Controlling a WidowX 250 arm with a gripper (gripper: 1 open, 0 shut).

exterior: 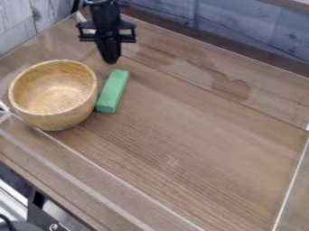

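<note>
My gripper (107, 41) is at the top left of the camera view, over the wooden table behind a green oblong block (114, 91); whether its fingers are open or shut is hard to tell at this size. The green block lies lengthwise just right of a large round wooden bowl (51, 117), which looks empty.
The wooden table (205, 153) is clear across its middle and right side. Walls or raised edges border it at the back right and at the left.
</note>
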